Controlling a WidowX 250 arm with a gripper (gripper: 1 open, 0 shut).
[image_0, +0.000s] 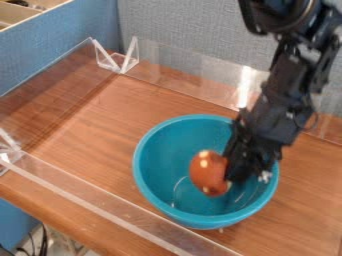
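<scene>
A teal bowl (168, 150) stands on the wooden table near the middle of the view. An orange-red object (207, 172) with pale spots is inside it, toward the bowl's right half. My black gripper (238, 168) reaches down from the upper right into the right side of the bowl, right beside that object. Its fingertips are partly hidden, so whether they grip it cannot be told.
Clear plastic edges (160, 64) border the wooden surface (94, 120). Bare wood lies left of the bowl and at the lower right. A blue wall with a light tray stands at the upper left, cables at the lower left.
</scene>
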